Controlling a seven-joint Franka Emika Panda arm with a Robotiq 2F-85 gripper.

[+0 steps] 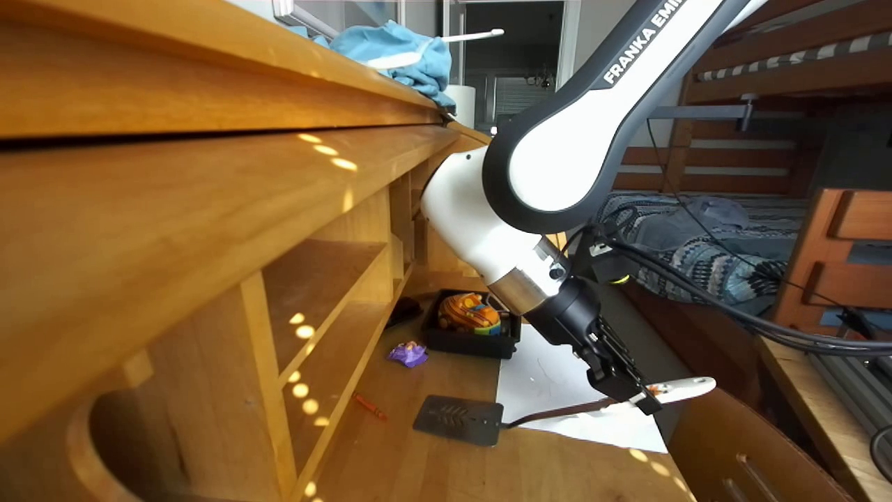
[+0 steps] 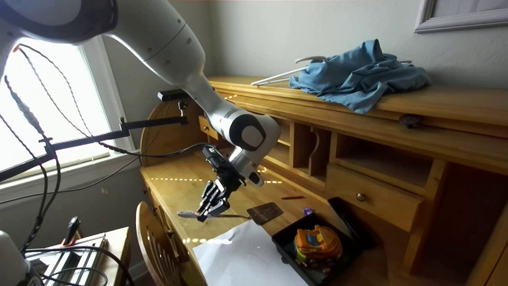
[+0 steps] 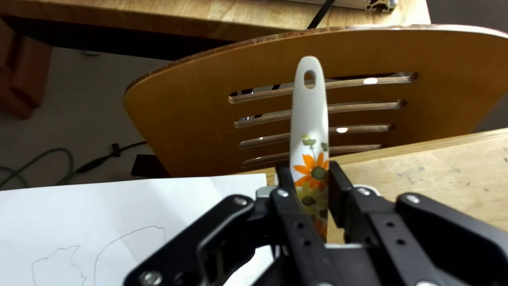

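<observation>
My gripper is shut on the white, flower-painted handle of a spatula, one finger on each side of it. The handle's free end, with a hanging hole, points away past the fingers towards the chair. In exterior view 1 the spatula's dark slotted blade reaches left from the gripper, over the wooden desk. Its thin dark neck crosses in front of the paper. Exterior view 2 shows the blade close above or on the desk; which of the two, I cannot tell. The wrist view hides the blade.
White paper with pencil lines lies on the desk beside a black tray holding an orange toy. A purple wrapper and a red crayon lie near the cubbies. A chair stands at the desk's front edge.
</observation>
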